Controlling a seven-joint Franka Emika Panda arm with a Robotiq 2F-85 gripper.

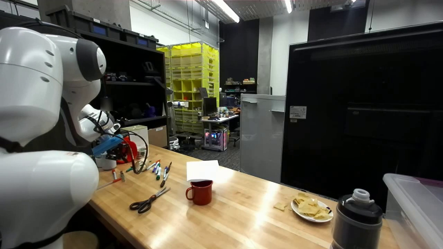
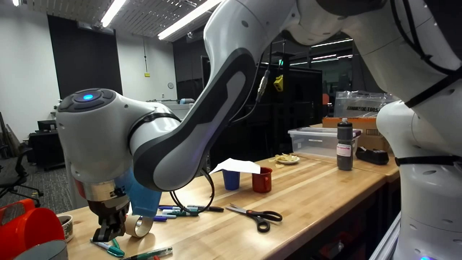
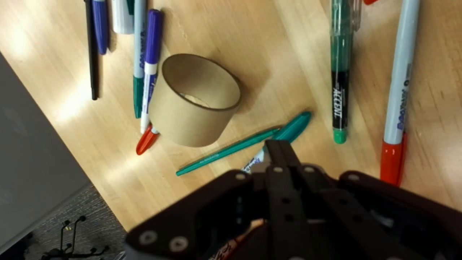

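Note:
My gripper is shut, with nothing showing between its fingers. In the wrist view its tips cover part of a green-capped marker [image 3: 295,126] on the table, and a thin green pen [image 3: 225,152] lies against that marker's cap. Exterior view 2 has the gripper [image 2: 106,234] pointing down above the near left tabletop, beside a cardboard tape ring [image 2: 138,226]. The ring [image 3: 190,117] stands beyond the tips in the wrist view. To the right lie a green highlighter [image 3: 340,73] and a red-capped marker [image 3: 398,95].
More pens, one of them a purple-capped marker [image 3: 152,39], lie past the ring. Scissors [image 1: 145,203], a red mug [image 1: 202,193], a blue cup [image 2: 231,180] under white paper [image 2: 236,165] and a chip plate [image 1: 311,218] stand farther along. Red [image 2: 32,225] and grey containers crowd the gripper's left.

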